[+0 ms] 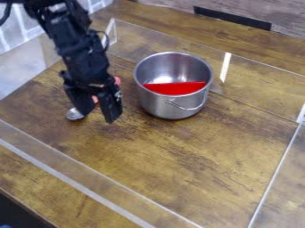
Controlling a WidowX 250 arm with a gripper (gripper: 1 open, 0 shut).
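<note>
My dark gripper (92, 103) hangs open low over a spoon (75, 113) on the wooden table, left of a steel pot (173, 74). It hides much of the spoon and its red handle. A red item (173, 88) sits inside the pot. I see nothing clearly held between the fingers.
The wooden table (191, 169) is clear in front and to the right. Clear panels or edges run along the left, back and right sides.
</note>
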